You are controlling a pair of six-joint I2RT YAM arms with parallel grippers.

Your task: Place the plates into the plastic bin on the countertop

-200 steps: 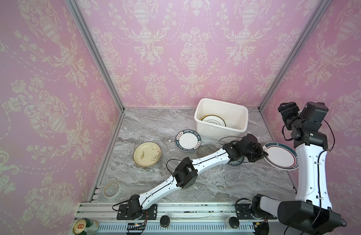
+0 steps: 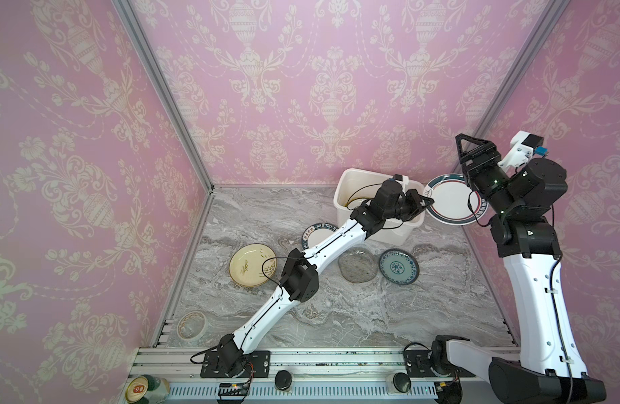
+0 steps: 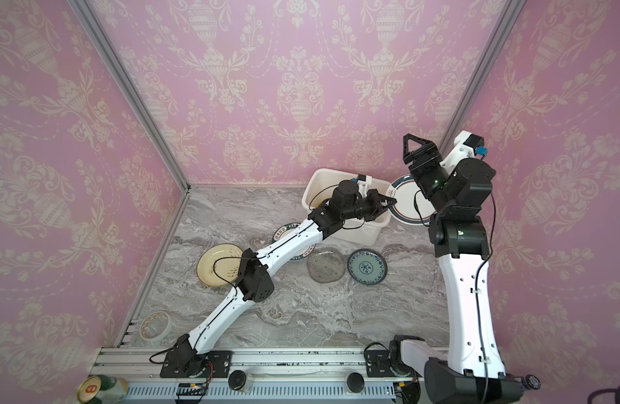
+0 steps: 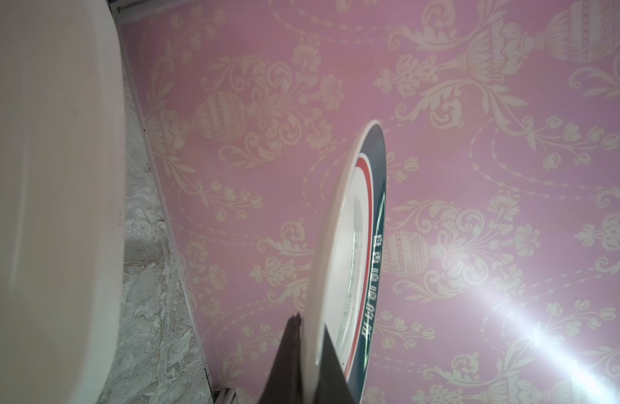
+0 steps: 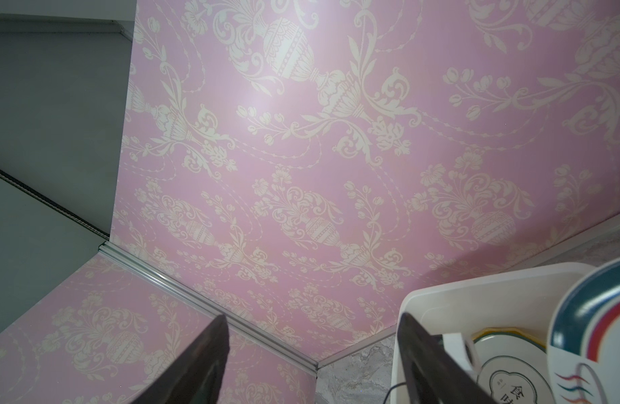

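Observation:
My left gripper (image 2: 424, 202) is shut on the rim of a white plate (image 2: 451, 202) with navy and red bands, held up at the bin's right side; it stands nearly on edge in the left wrist view. The white plastic bin (image 2: 350, 178) holds stacked plates (image 5: 515, 367). My right gripper (image 2: 468, 151) is raised above the held plate, open and empty. On the countertop are a yellow plate (image 2: 252, 264), a navy-lettered white plate (image 2: 316, 235), a grey translucent plate (image 2: 357, 266) and a blue-green plate (image 2: 398, 266).
The counter (image 2: 256, 215) has free room at back left and front middle. A clear ring-like object (image 2: 191, 326) lies at front left. Pink patterned walls enclose the space closely at back and sides.
My left gripper has risen and moved toward the back with the held plate, now level with the bin. The right arm has risen.

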